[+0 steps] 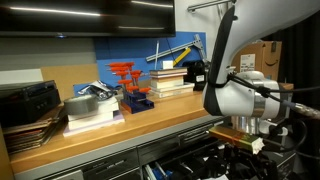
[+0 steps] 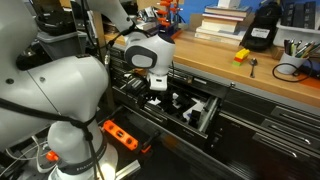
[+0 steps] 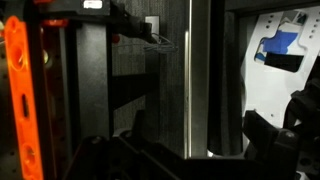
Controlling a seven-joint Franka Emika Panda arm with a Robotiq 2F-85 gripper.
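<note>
My gripper is open, its two dark fingers far apart at the bottom of the wrist view with nothing held between them. Below and between them runs the pale metal edge of a pulled-out drawer. To the right of that edge, inside the drawer, lies a white piece with a blue patch. In exterior view 2 the gripper hangs by the left part of the open drawer, which holds several small white and dark items. Exterior view 1 shows the gripper low beside the cabinet; its fingers are hard to make out there.
An orange perforated strip stands left of the gripper. The wooden counter behind carries a pot, red-orange pieces and books. Closed drawers lie to the right of the open one.
</note>
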